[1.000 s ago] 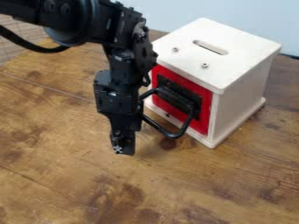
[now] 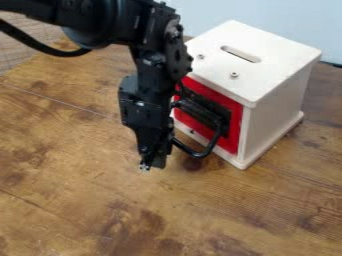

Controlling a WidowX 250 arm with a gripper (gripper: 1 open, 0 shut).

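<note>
A white wooden box point(image 2: 274, 95) with a red front panel point(image 2: 230, 131) stands at the right, a slot and screws on its top. A black loop handle sticks out low from the red front, partly behind the arm. My black gripper point(image 2: 151, 160) points down just left of the box's front, low over the wooden table. Its fingertips are small and dark, and I cannot tell whether they are open or shut.
The wooden table point(image 2: 80, 190) is bare to the left and in front. A pale wall is behind the box, and a cable arcs from the arm at the upper left.
My gripper has shifted right, toward the box, and a little up since about a second ago. The box looks unmoved.
</note>
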